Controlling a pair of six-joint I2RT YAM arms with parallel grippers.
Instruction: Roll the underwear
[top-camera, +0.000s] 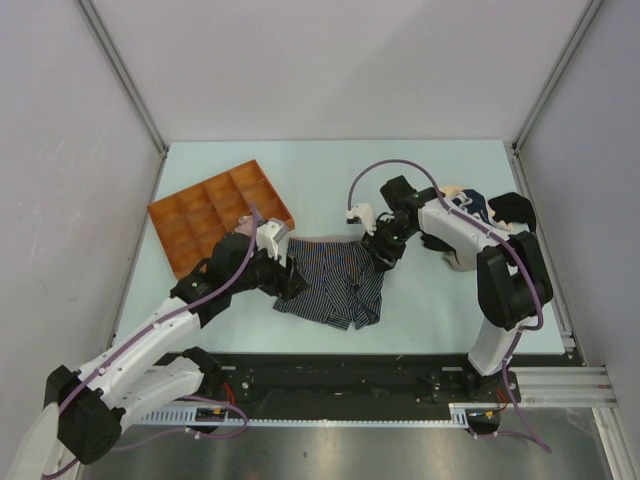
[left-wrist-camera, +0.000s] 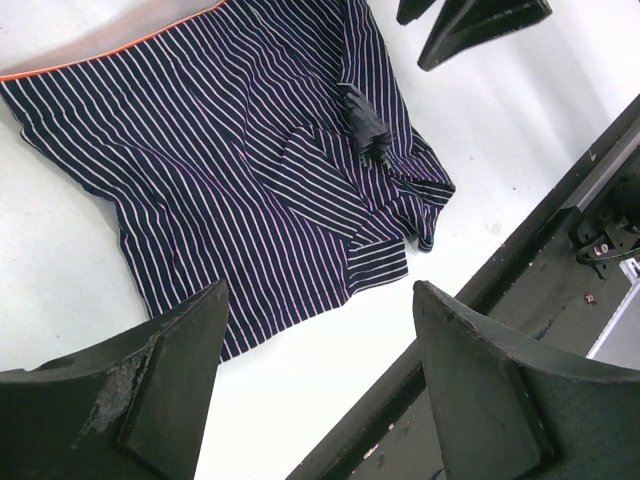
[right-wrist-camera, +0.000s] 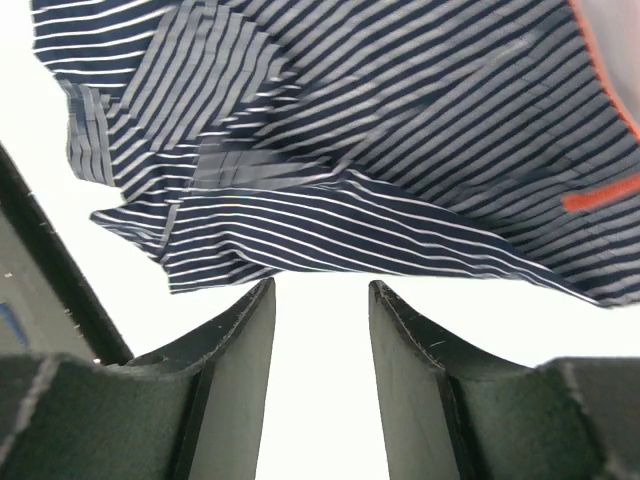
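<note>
The navy striped underwear (top-camera: 320, 280) lies on the white table, its right side folded inward and rumpled, an orange band along the back edge in the left wrist view (left-wrist-camera: 190, 170). My left gripper (top-camera: 290, 283) hovers over its left part, open, as its wide-set fingers in the left wrist view (left-wrist-camera: 320, 340) show. My right gripper (top-camera: 378, 258) is over the folded right side; in the right wrist view (right-wrist-camera: 320, 295) its fingers stand apart with white table between them, below the cloth's edge (right-wrist-camera: 400, 230).
A brown compartment box (top-camera: 200, 220) stands at the back left. A pile of dark and beige cloths (top-camera: 500, 210) lies at the right. The back middle and front right of the table are clear.
</note>
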